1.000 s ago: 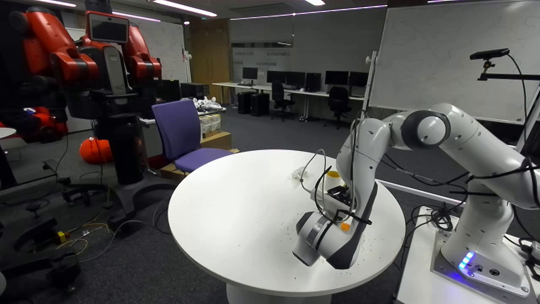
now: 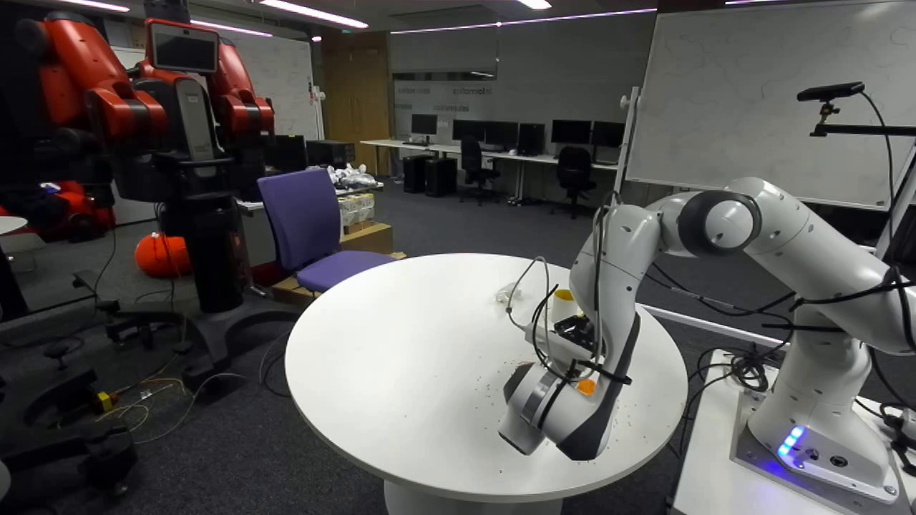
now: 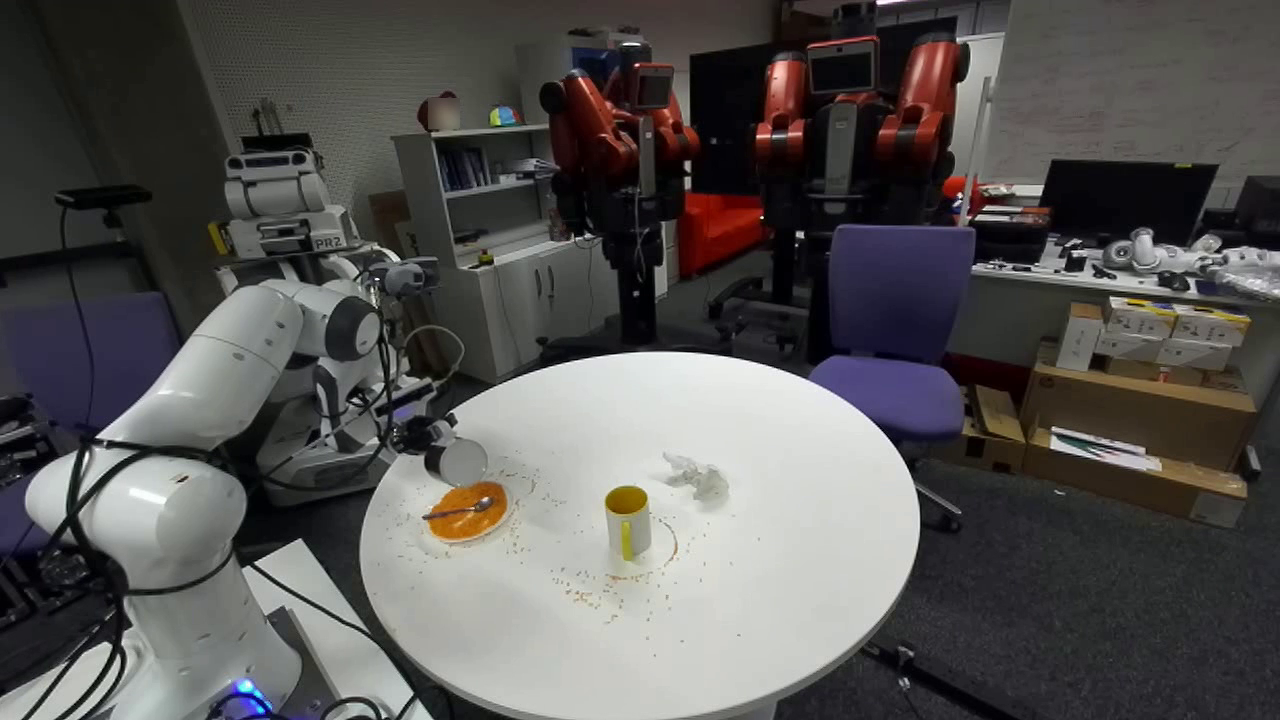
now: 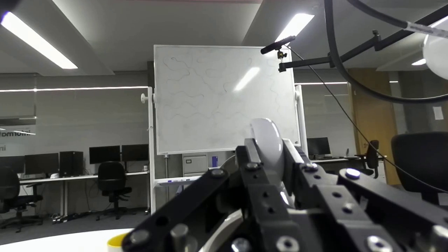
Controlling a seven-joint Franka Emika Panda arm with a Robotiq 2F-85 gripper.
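My gripper is shut on the curved white handle of a white cup [image 4: 268, 132]. In exterior view 2 the gripper [image 3: 420, 433] holds the cup [image 3: 459, 463] on its side, low over the far edge of a plate. Orange bits cover that plate [image 3: 501, 518], and a metal spoon [image 3: 462, 510] lies on it. The inside of the cup is hidden. Only an orange patch of the plate's contents [image 2: 586, 388] shows past the arm in exterior view 1; there the fingers and cup are hidden.
A white mug with a yellow inside and handle [image 3: 627, 524] stands upright on the round table [image 3: 768, 600]. Crumpled clear plastic [image 3: 696, 476] lies behind it. Small orange grains are scattered around the plate and mug. The table's far and right parts are clear.
The hand has sunk slightly and tilted a little in exterior view 1. More of the orange patch shows beside the arm. The table things visible there have not moved.
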